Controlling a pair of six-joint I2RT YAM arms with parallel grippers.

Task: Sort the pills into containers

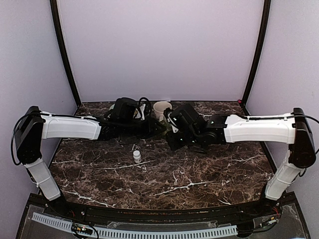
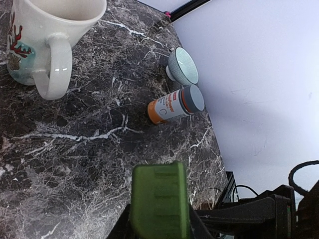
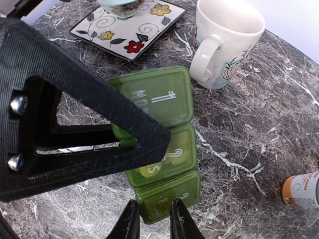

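A green translucent pill organizer [image 3: 164, 152] is gripped by my left gripper, which is shut on it above the table. Its several lidded compartments are seen in the right wrist view; yellowish shapes show through the middle one. One black left finger [image 3: 114, 107] crosses the organizer there. My right gripper has its fingertips at the organizer's lower end, a small gap between them; whether they touch or pinch it cannot be told. From the top, both grippers meet near the centre. A white bottle [image 1: 137, 157] stands on the table in front of the left arm.
Behind the grippers stands a white mug [image 3: 224, 40]. A flowered square plate [image 3: 132, 25] carries a small bowl [image 3: 119, 6]. An orange-labelled bottle [image 2: 174, 105] and another bowl [image 2: 183, 66] are right of the mug. The front table is mostly clear.
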